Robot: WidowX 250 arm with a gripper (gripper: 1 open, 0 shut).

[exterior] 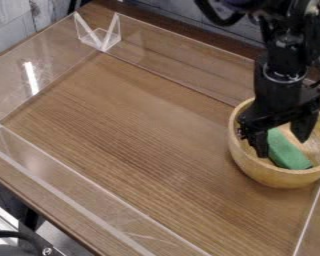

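My gripper (279,135) reaches down from the top right into a pale wooden bowl (275,176), its fingers open. Inside the bowl lies a green oblong object (287,153), partly hidden behind the dark fingers, which stand around its upper part; whether they touch it I cannot tell.
The wooden table (123,135) is largely clear left of the bowl. A small clear plastic holder (99,30) stands at the back left. Black cables lie at the lower left edge.
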